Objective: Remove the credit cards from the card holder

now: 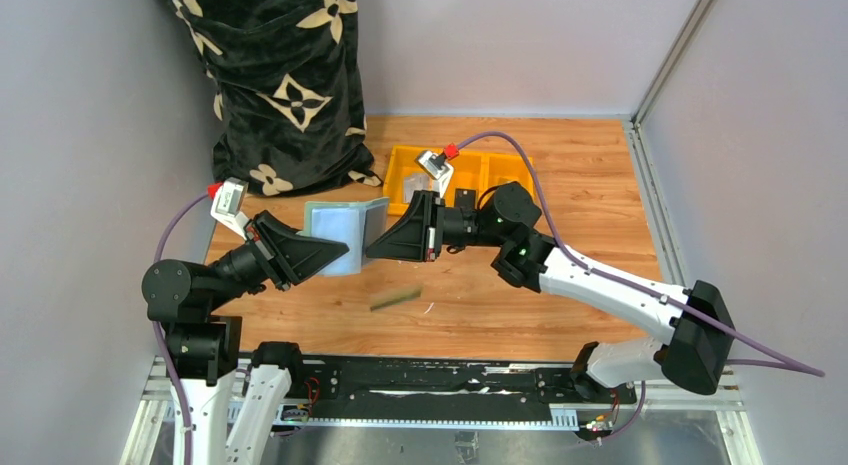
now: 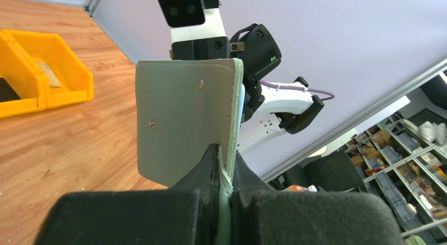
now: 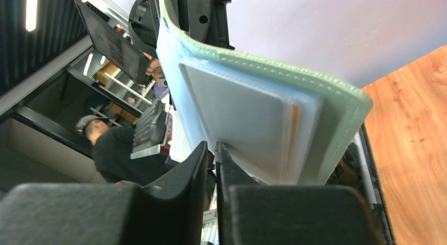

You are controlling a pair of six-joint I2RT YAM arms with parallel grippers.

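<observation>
The pale green card holder (image 1: 336,235) stands unfolded in the air, its back cover (image 2: 179,118) towards the left wrist view. My left gripper (image 1: 345,253) is shut on its edge. In the right wrist view, a pale sleeve or card (image 3: 237,110) with a tan edge (image 3: 294,129) sits inside the far cover. My right gripper is by that inner face, fingertips slightly apart, nothing clearly between them. Below the holder in the top view, a blurred tan-green strip (image 1: 397,299), apparently a card seen near edge-on, is clear of both grippers.
A yellow divided bin (image 1: 400,165) with a few flat items stands at the back. A dark patterned cloth (image 1: 290,95) hangs at the back left. A small white scrap (image 1: 429,308) lies on the wooden table, which is mostly bare.
</observation>
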